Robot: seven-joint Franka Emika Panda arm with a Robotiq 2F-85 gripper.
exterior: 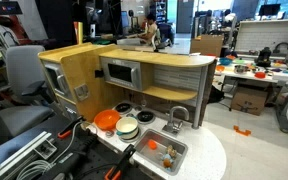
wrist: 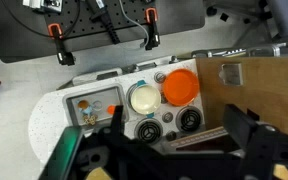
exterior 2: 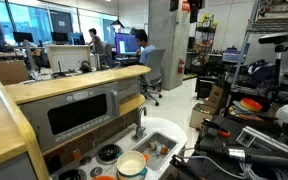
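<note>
My gripper hangs high over the toy kitchen, its two dark, blurred fingers spread wide along the lower part of the wrist view. Nothing shows between them except the counter far below. A cream bowl (wrist: 144, 98) and an orange bowl (wrist: 180, 87) sit side by side on the white counter. To their left in that view is the grey sink (wrist: 72, 106), holding a small orange item (wrist: 111, 109) and other small things too tiny to name. In the first exterior view the cream bowl (exterior: 127, 127) stands between the orange bowl (exterior: 107, 120) and the sink (exterior: 182, 158).
Black burners (wrist: 149, 130) lie beside the bowls. A faucet (exterior: 176, 118) rises behind the sink. The wooden shelf with a microwave (exterior: 122, 72) walls off the counter's back, and a wooden cabinet (exterior: 76, 78) closes one end. White counter (exterior: 206, 150) beyond the sink is clear.
</note>
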